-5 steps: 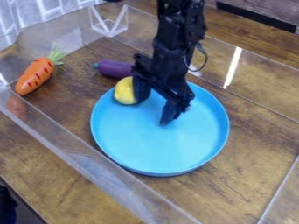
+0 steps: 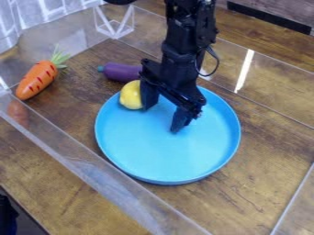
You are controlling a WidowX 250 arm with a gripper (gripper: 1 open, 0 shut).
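Observation:
The black gripper (image 2: 167, 101) hangs over the back part of a blue plate (image 2: 160, 147), its fingers down around the right side of a yellow object (image 2: 131, 95) at the plate's back left edge. Whether the fingers are open or shut on it is hard to tell, as the dark parts overlap.
A toy carrot (image 2: 39, 80) lies at the left and a purple eggplant (image 2: 119, 72) behind the plate. A clear strip runs along the left front. The wooden table (image 2: 258, 197) is bare at the right and front right.

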